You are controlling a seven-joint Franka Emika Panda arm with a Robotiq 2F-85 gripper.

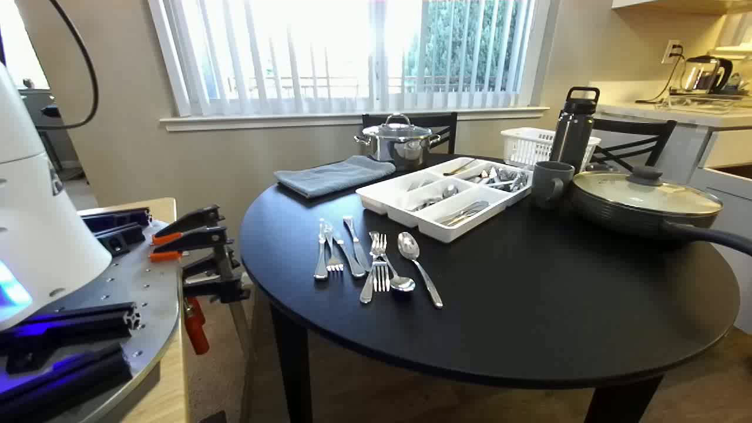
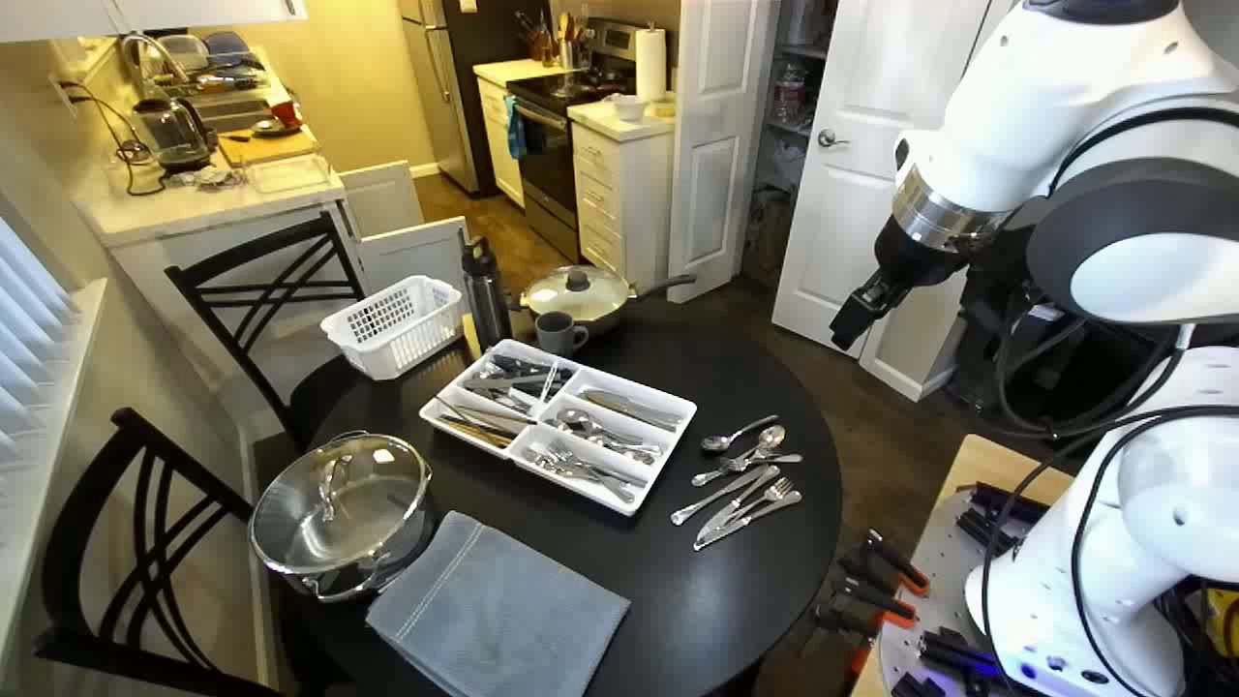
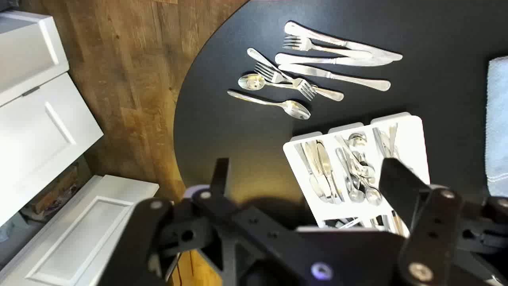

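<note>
Loose silverware lies in a cluster on the black round table: a spoon (image 1: pixel 420 268) apart at one side, overlapping forks (image 1: pixel 380 271), another spoon (image 3: pixel 251 82), and several knives (image 3: pixel 338 76) with a fork (image 3: pixel 299 43) by them. A white cutlery tray (image 2: pixel 650 486) beside the cluster holds sorted silverware in its compartments. High above the table, my gripper stands open, its two black fingers (image 3: pixel 220 175) wide apart and nothing between them. In exterior view 2 the gripper (image 2: pixel 845 331) hangs off to the right of the table, clear of everything; exterior view 1 does not show it.
A folded grey-blue cloth (image 2: pixel 499 604) and a lidded steel pot (image 2: pixel 343 511) are by the tray. Behind it stand a grey mug (image 2: pixel 559 335), a dark bottle (image 2: pixel 485 290), a lidded pan (image 2: pixel 577 296) and a white basket (image 2: pixel 395 325). The table's near right part (image 1: pixel 564 310) is bare.
</note>
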